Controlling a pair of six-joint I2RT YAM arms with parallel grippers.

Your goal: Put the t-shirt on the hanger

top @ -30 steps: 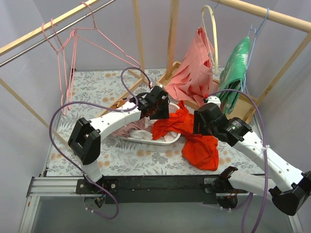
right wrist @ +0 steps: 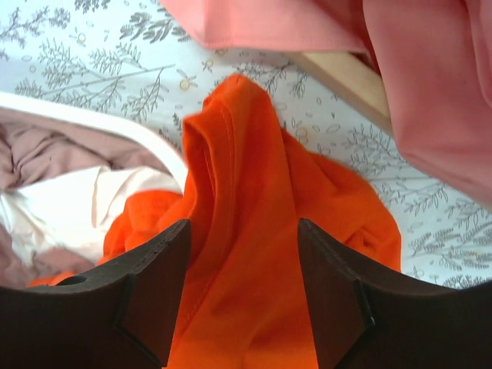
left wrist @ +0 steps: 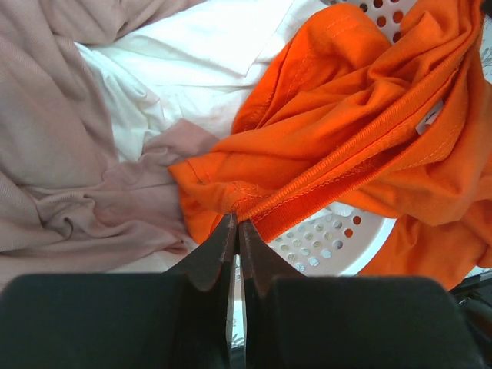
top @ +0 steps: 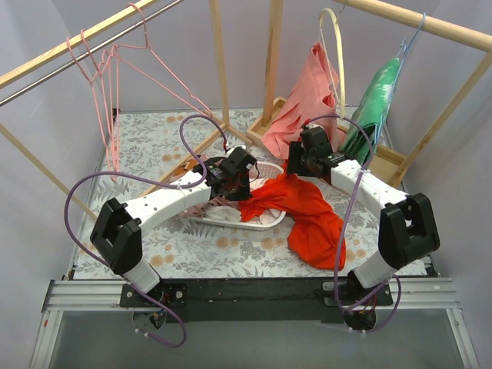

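The orange t-shirt [top: 304,207] lies bunched from the white basket's right end out onto the floral table. In the left wrist view my left gripper is shut, its fingertips closed on the collar edge of the t-shirt [left wrist: 338,169]. Over the other end of the shirt hangs my right gripper, its fingers apart on either side of a raised orange fold, which does not appear pinched. Pink hangers [top: 115,54] hang from the rail at the left.
The white basket [top: 269,223] holds brown and white cloths. A pink garment [top: 307,100] and a green one [top: 373,108] hang at the back right, close to my right arm. The table's front left [top: 207,257] is clear.
My right gripper has moved left and away from the front edge, to the shirt's far end. The left gripper has shifted slightly left and down onto the shirt, and the green garment has swung.
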